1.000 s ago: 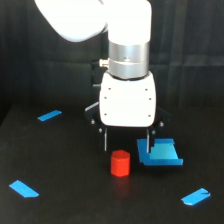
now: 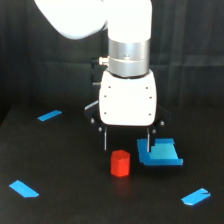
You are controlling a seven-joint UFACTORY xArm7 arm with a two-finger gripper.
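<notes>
A small red block [image 2: 120, 163] stands on the dark table, near the middle of the view. My gripper [image 2: 127, 146] points down just above and slightly behind it in the picture. Two thin dark fingers [image 2: 105, 140] hang wide apart, with no object seen between them. To the right of the block sits a shallow blue tray [image 2: 172, 162], partly overlapped by the right finger. How high the fingertips are above the table is hard to tell.
Blue strips lie flat on the table: one [image 2: 49, 115] at the back left, one [image 2: 23, 188] at the front left and one [image 2: 196, 197] at the front right. Bare table surrounds the block in front and to its left.
</notes>
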